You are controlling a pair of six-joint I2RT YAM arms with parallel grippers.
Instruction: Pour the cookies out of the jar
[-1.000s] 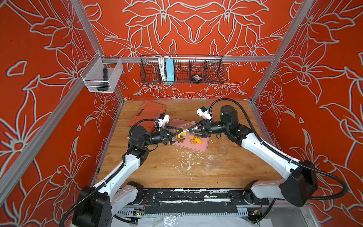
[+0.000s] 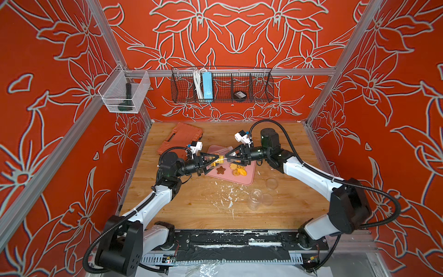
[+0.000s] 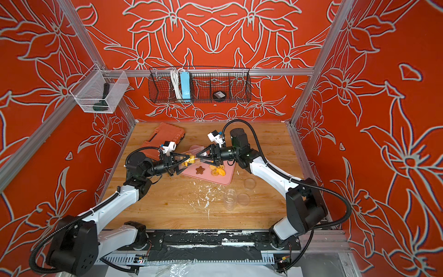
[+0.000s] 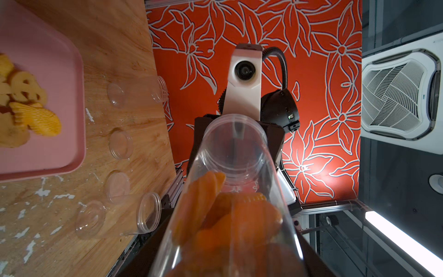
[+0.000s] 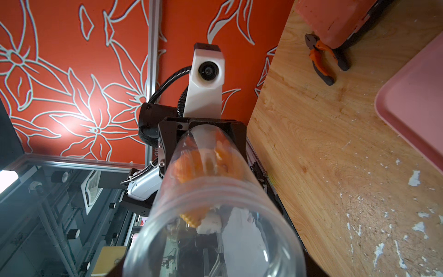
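Note:
A clear jar (image 4: 251, 184) is held lying roughly sideways above the pink tray (image 2: 247, 179), between my two grippers. Orange-yellow cookies (image 4: 230, 226) fill its end at the left gripper, while the end at the right one looks empty. My left gripper (image 2: 217, 162) is shut on the cookie end; my right gripper (image 2: 229, 158) is shut on the other, rimmed end. Whether a lid covers that rim I cannot tell. On the tray lie a brown star cookie (image 2: 221, 170) and several yellow cookies (image 2: 240, 170).
Several clear round containers or lids (image 3: 230, 198) stand front right of the tray. At the back left is a red case (image 2: 181, 137), with orange-handled pliers (image 5: 320, 62) by it. White flecks mark the table's front middle.
Both grippers and the jar between them have shifted slightly left. More of the brown star cookie shows beneath them now.

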